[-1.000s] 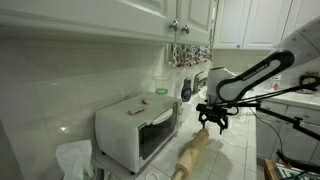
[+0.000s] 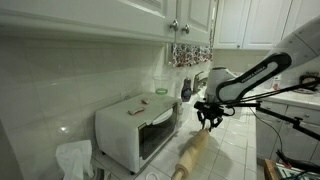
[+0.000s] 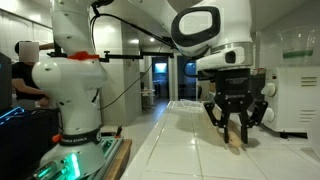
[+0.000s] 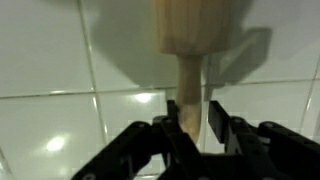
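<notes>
A wooden rolling pin (image 2: 192, 157) lies on the white tiled counter, pointing away from the toaster oven side toward my arm. My gripper (image 2: 208, 125) is at the far end of the pin, pointing down. In the wrist view the pin's thick barrel (image 4: 193, 25) is at the top and its thin handle (image 4: 190, 85) runs down between the fingers of my gripper. The left finger sits close against the handle, while a narrow gap shows on the right. The fingers look partly open. In exterior view 2 the gripper (image 3: 234, 137) hangs just above the counter.
A white toaster oven (image 2: 137, 132) stands against the tiled wall beside the pin. White cabinets (image 2: 110, 18) hang overhead. A crumpled white cloth or bag (image 2: 75, 158) lies at the near left. Bare counter (image 3: 175, 155) surrounds the gripper.
My gripper has drawn its fingers closer together around the far handle of the rolling pin. The pin seems to lie in the same place.
</notes>
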